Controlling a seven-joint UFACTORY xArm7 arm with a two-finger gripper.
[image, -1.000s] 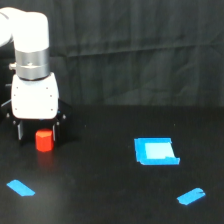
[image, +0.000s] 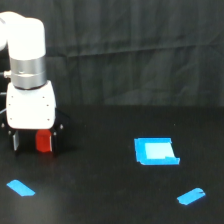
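Observation:
A small red block (image: 43, 141) sits on the dark table at the left, under the hand of the white arm. My gripper (image: 37, 142) is low over the table with its fingers spread apart, one to each side of the block. The fingers look open, with a gap left of the block. The block's top is close under the hand, and whether a finger touches it cannot be made out.
A white square patch (image: 158, 151) framed in blue tape lies right of centre. Blue tape strips lie at the front left (image: 20, 188) and front right (image: 191, 196). Between the arm and the square, the dark table is bare.
The arm has come down and slightly left, bringing the fingers lower around the red block. The block looks about where it was.

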